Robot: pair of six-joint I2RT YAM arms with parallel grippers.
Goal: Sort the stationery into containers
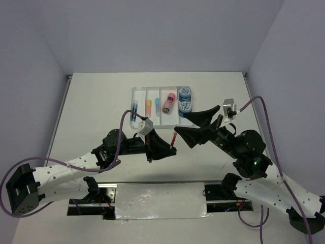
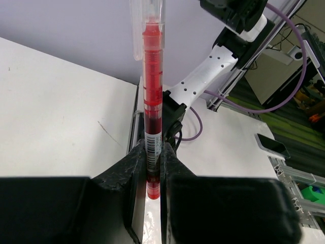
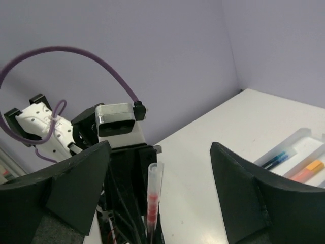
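A red pen with a clear cap (image 2: pixel 153 81) stands upright in the left wrist view, and my left gripper is shut on its lower end. From above, the same pen (image 1: pixel 173 138) shows as a short red and white stick at the left fingertips. My right gripper (image 1: pixel 196 127) is open just to the right of the pen, with nothing between its fingers. In the right wrist view the pen (image 3: pixel 153 198) lies beyond the spread fingers (image 3: pixel 241 198), apart from them.
At the back stands a clear divided tray (image 1: pixel 161 126) holding blue pens (image 1: pixel 134 110), an orange item (image 1: pixel 148 107), a light-blue item (image 1: pixel 157 105), a pink bottle (image 1: pixel 169 102) and two blue round items (image 1: pixel 185 108). White table is bare on both sides of it.
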